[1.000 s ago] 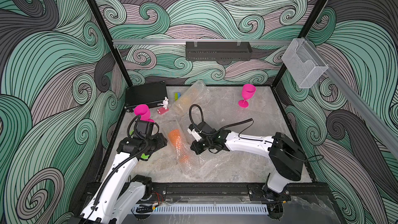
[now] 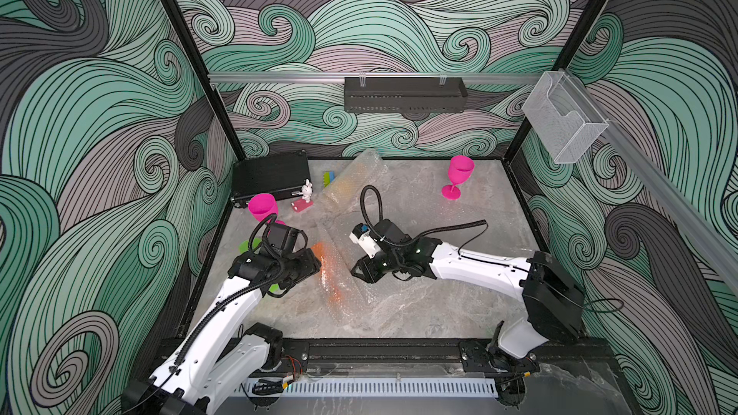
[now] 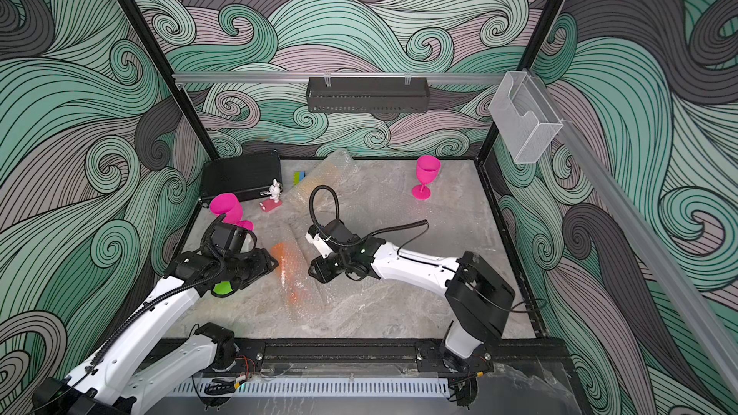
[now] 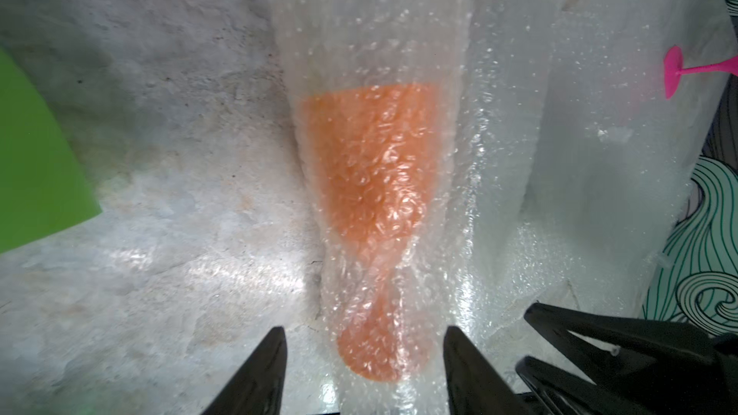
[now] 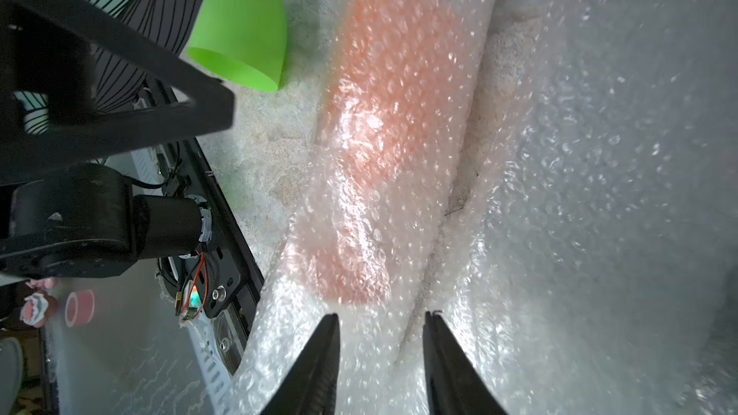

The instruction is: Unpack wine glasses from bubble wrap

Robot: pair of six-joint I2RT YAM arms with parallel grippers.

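An orange wine glass in bubble wrap lies lengthwise on the table between the two arms; the right wrist view shows it too (image 5: 388,84). My left gripper hovers open at the glass's base end in the left wrist view, empty. My right gripper is over the wrap right of the glass, fingers part open with nothing held. A green glass (image 5: 238,30) lies at the left, partly hidden by the left arm. Pink glasses stand at the left (image 2: 263,203) and back right (image 2: 460,173).
Another bundle of bubble wrap (image 2: 355,176) lies at the back. A black case (image 2: 267,173), white figurine (image 2: 306,188) and small coloured items sit at the back left. The right half of the table is mostly clear.
My left gripper has moved rightward toward the wrapped glass. The right arm has shifted slightly right, and the wrapped glass has moved a little.
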